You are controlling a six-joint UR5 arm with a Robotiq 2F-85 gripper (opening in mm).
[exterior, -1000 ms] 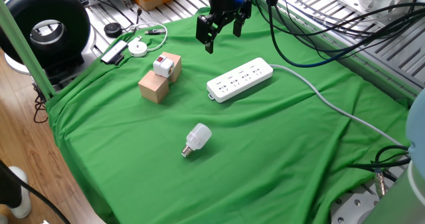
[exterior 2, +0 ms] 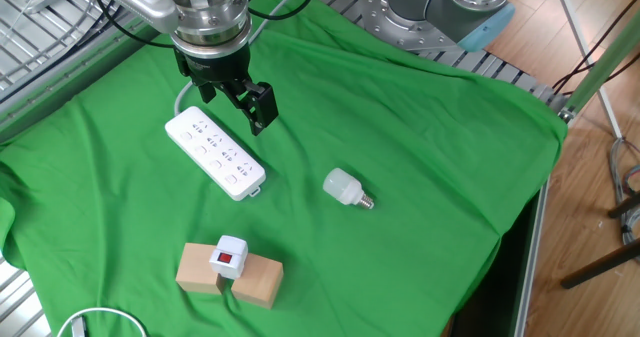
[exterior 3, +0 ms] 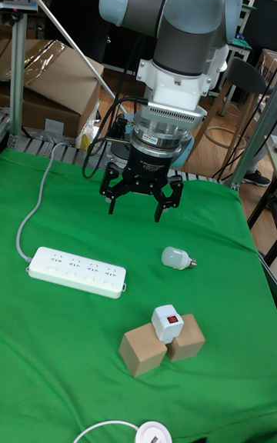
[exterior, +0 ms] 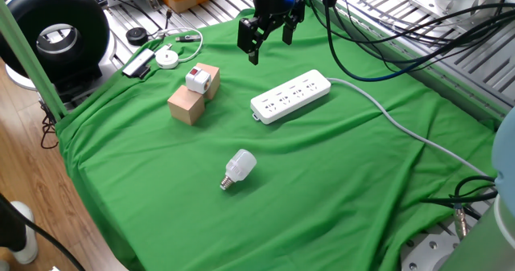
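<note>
My gripper (exterior 3: pixel 135 213) hangs in the air with its fingers spread wide and nothing between them. In exterior view 1 it appears above and behind the white power strip (exterior: pixel 290 96), which lies flat on the green cloth with its sockets up. A white bulb (exterior: pixel 240 169) with a metal screw base lies on its side on the cloth, well apart from the gripper. Two wooden blocks (exterior 2: pixel 258 281) stand close together, and a small white adapter with a red switch (exterior 2: pixel 229 257) rests on top of them.
A white cable with a round puck (exterior: pixel 166 59) lies at the cloth's edge beyond the blocks. The strip's grey cord (exterior: pixel 402 129) runs towards the arm's base. Black cables (exterior: pixel 418 60) loop near the arm. Around the bulb, the cloth (exterior: pixel 322 199) is clear.
</note>
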